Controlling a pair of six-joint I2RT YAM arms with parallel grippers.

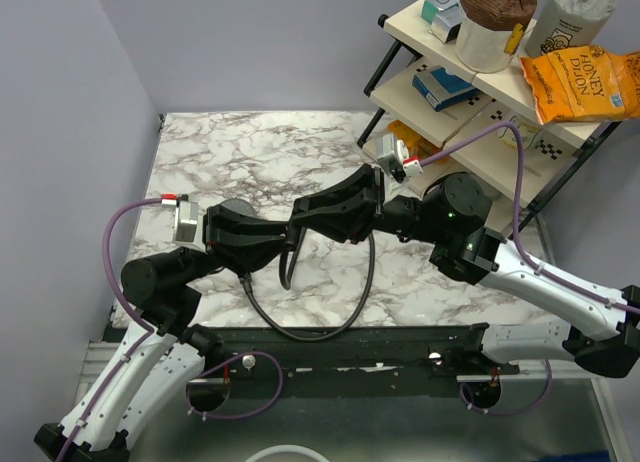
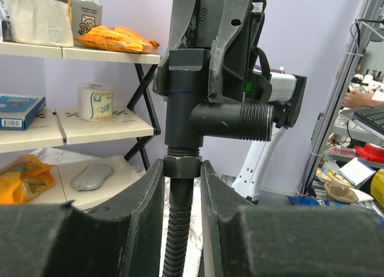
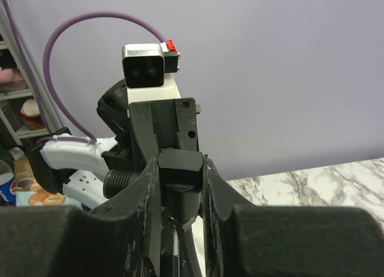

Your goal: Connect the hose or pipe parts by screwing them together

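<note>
Both grippers meet mid-air above the marble counter in the top view. In the left wrist view my left gripper is shut on the hose's hex nut (image 2: pixel 182 166), with the ribbed hose (image 2: pixel 179 241) hanging below. Above it a black T fitting with a threaded side port is held by my right gripper, shut on its top, as the right wrist view also shows. The grey hose (image 1: pixel 367 272) loops down over the counter. Whether nut and fitting are fully joined I cannot tell.
A shelf (image 1: pixel 405 22) with bags, boxes and rolls stands at the back right. The counter's back left (image 1: pixel 220 152) is clear. Walls border the left and back; the dark front edge (image 1: pixel 330 347) runs under the arms.
</note>
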